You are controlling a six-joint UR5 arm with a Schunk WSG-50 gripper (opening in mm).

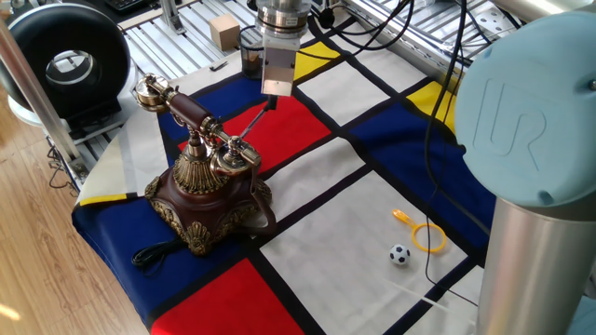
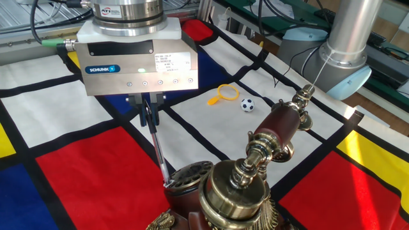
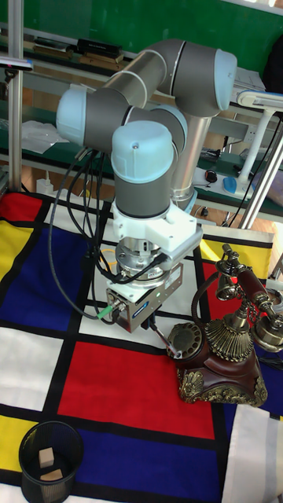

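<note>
An old-fashioned brown and brass telephone (image 1: 194, 177) stands on the patterned cloth, its handset (image 2: 278, 131) resting across the cradle. My gripper (image 2: 147, 114) points down beside it, shut on a slim metal rod (image 2: 158, 148). The rod slants down to the telephone's round dial (image 2: 190, 174), and its lower end appears to meet the dial's near edge. In the third exterior view the rod (image 3: 163, 337) also reaches toward the dial (image 3: 185, 339) from the left. Whether the tip sits in a finger hole cannot be made out.
A small football (image 1: 399, 254) and a yellow ring-shaped toy (image 1: 427, 236) lie on a white square. A black mesh cup (image 3: 50, 460) holds wooden blocks (image 3: 47, 456). Cables hang around the arm. Much of the cloth is clear.
</note>
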